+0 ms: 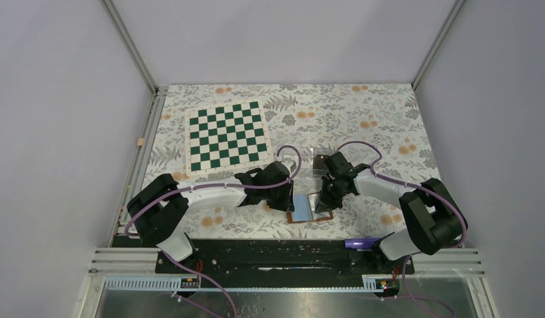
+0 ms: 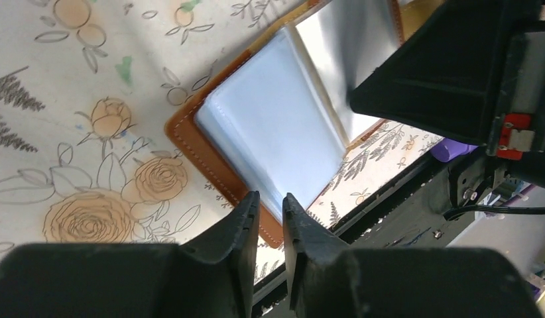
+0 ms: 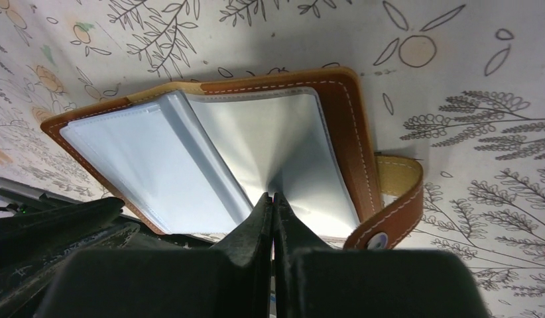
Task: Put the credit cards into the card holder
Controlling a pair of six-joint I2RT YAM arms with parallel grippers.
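Note:
The brown leather card holder (image 3: 349,139) lies open near the table's front, with pale blue sleeves (image 2: 273,119) on one half and a clear white pocket (image 3: 263,139) on the other. My left gripper is over the blue half's outer edge, part open, nothing visible between its fingers. My right gripper is shut, its tips on or just over the white pocket. A strap (image 3: 402,205) with a snap sticks out at the right. I cannot make out separate credit cards.
A checkered board (image 1: 227,136) lies at back left. Clear trays (image 1: 295,159) and a dark object (image 1: 321,165) sit behind the holder. A purple object (image 1: 359,243) is at the front edge. The back right of the table is clear.

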